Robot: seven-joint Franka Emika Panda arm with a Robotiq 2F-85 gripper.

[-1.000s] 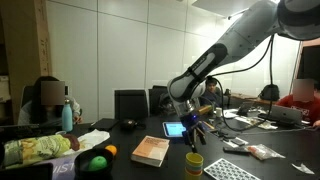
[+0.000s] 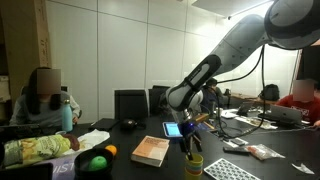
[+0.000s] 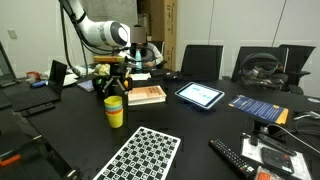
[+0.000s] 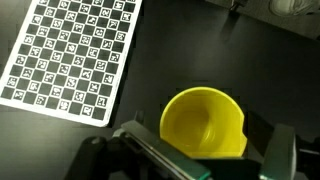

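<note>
A cup, yellow with orange and green bands [image 3: 115,113], stands upright on the dark table. Its yellow rim and empty inside [image 4: 203,120] face the wrist camera. In exterior view 1 the same cup [image 2: 194,167] is near the table's front. My gripper is open, one finger on either side of the cup in the wrist view. From exterior view 1, the gripper [image 2: 190,149] is low, right at the cup's top. The cup partly covers the fingers in exterior view 2, so whether they touch it cannot be told.
A checkered calibration board [image 4: 70,52] lies flat beside the cup. Behind lie an orange-and-white book [image 3: 147,95] and a tablet [image 3: 200,94]. A black bowl with a green object [image 2: 97,162] is at left. A remote [image 3: 232,157] lies on the far side.
My gripper has come down and forward to the cup's top. The cup shows no clear movement.
</note>
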